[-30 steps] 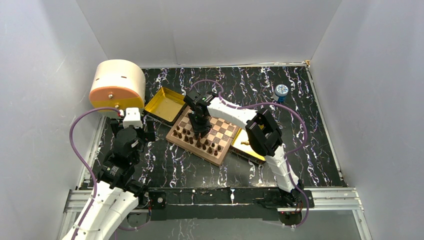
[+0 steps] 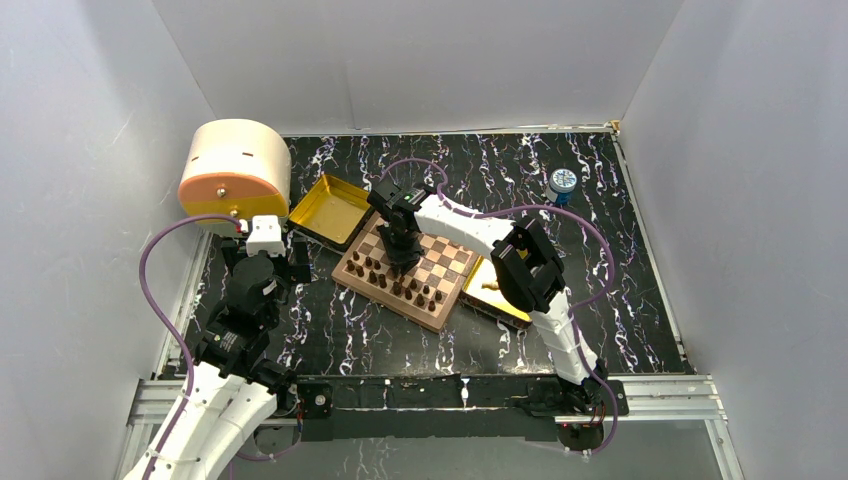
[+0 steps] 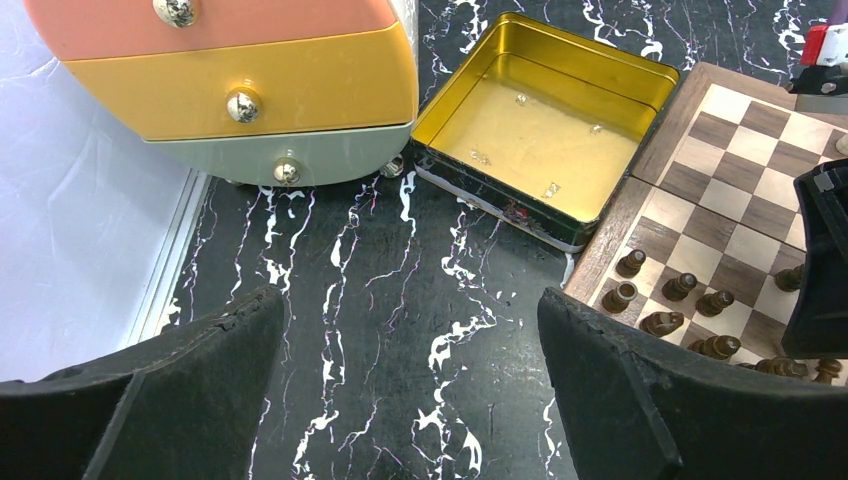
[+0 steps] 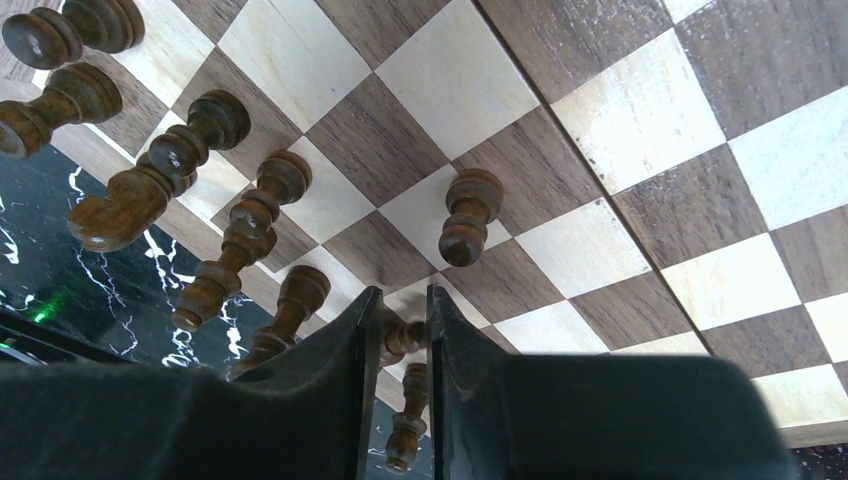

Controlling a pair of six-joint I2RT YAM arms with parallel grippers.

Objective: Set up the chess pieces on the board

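Observation:
The wooden chessboard (image 2: 445, 262) lies mid-table, with dark brown pieces standing along its near edge in the top view. In the right wrist view, one dark pawn (image 4: 470, 215) stands apart from the others, and a tall knight-like piece (image 4: 122, 208) is at the left. My right gripper is low over the near rows, shut on a small dark piece (image 4: 402, 338) that shows between its fingers; its base is partly hidden. A further dark piece (image 4: 407, 420) shows behind it. Off the board at the left, my left gripper is open and empty.
An empty gold tray (image 3: 560, 105) adjoins the board's far-left side. Another tray (image 2: 505, 312) on the right holds a pale piece (image 2: 491, 286). A drawer cabinet (image 2: 235, 165) stands back left, a blue-lidded jar (image 2: 561, 185) back right. Standing pieces crowd close around my right fingers.
My right gripper's fingers have shifted very slightly over the same part of the board. The left arm and the standing pieces look unchanged.

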